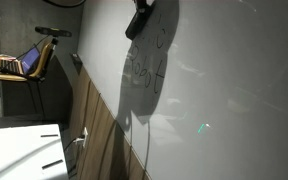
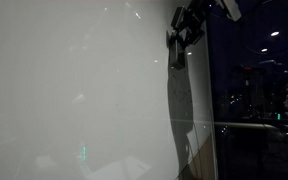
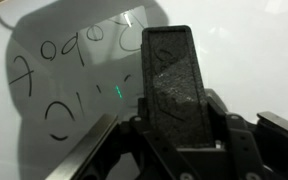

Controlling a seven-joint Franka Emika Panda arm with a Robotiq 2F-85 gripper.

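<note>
My gripper is shut on a black felt eraser (image 3: 176, 85), which sticks out from its fingers toward the whiteboard (image 3: 246, 60). In exterior view 1 the eraser (image 1: 137, 23) is at the top, above the handwriting (image 1: 144, 70), which appears to read "Robot". The wrist view has this writing (image 3: 69, 47) upside down, with a few curved strokes below it; the eraser covers part of the board beside it. At the top of exterior view 2, the eraser (image 2: 176, 54) is near the board's right side. Whether it touches the surface I cannot tell.
Most of the whiteboard (image 1: 229, 90) is bare and unobstructed. Wood panelling (image 1: 109, 130) borders it, and a white table (image 1: 24, 152) stands at lower left. Behind are chairs and a laptop (image 1: 22, 63). The arm casts a dark shadow over the writing.
</note>
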